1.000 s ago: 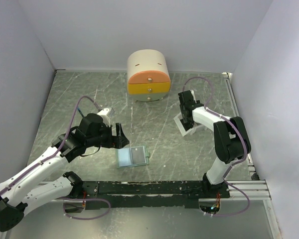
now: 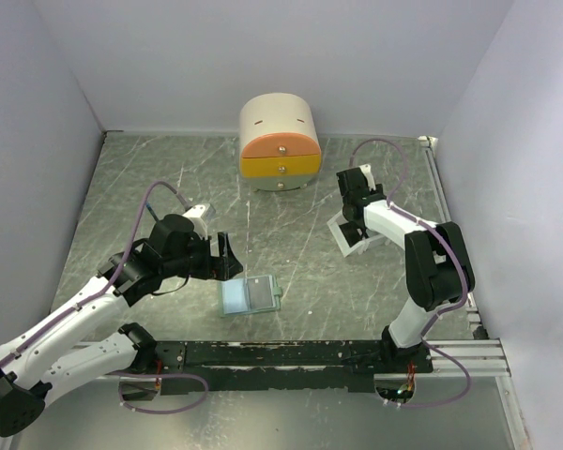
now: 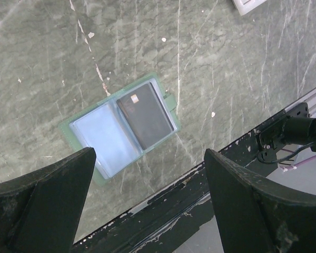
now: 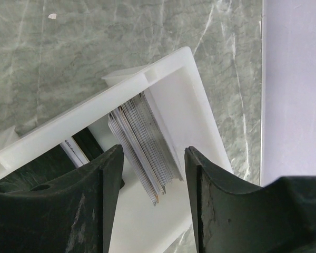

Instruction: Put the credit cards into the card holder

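Observation:
A white card holder (image 4: pixel 200 100) lies at the right of the table, with a stack of thin cards (image 4: pixel 142 142) in its right section and dark slots beside them. My right gripper is over it, fingers apart on either side of the stack's lower part in its wrist view; contact cannot be told. My left gripper (image 2: pixel 220 262) stands open above a small pale-green tray (image 3: pixel 176 124), which holds a light blue panel (image 3: pixel 105 137) and a grey panel (image 3: pixel 145 116), with nothing between its fingers.
A rounded cabinet (image 2: pixel 280 122) with orange and yellow drawers stands at the back centre. The middle and left of the table (image 2: pixel 300 234) are mostly clear. Walls border the left, back and right.
My right gripper and arm have shifted very slightly upward and to the right in the top view. The left arm has not moved.

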